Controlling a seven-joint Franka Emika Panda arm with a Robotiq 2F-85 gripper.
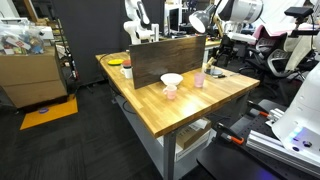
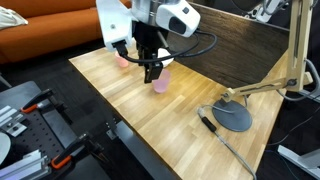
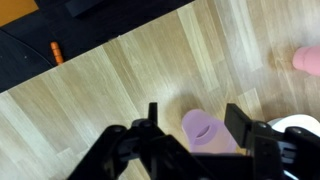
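My gripper has its two dark fingers spread apart, with a gap between them. In the wrist view, the purple cup (image 3: 205,128) shows its open rim in that gap, lower in the picture than the fingertips. Whether the fingers are level with the cup cannot be told. From exterior view 2, the purple cup (image 2: 162,82) stands upright on the table just beside the gripper (image 2: 152,72). A pink cup (image 3: 308,60) and a white bowl (image 3: 302,124) are at the right of the wrist view, clear of the fingertips.
A dark wooden panel (image 1: 165,61) stands along the back of the table. The grey round base (image 2: 232,115) of a wooden lamp arm and a thin tool (image 2: 226,143) lie to the right in exterior view 2. The near tabletop (image 1: 190,108) is bare.
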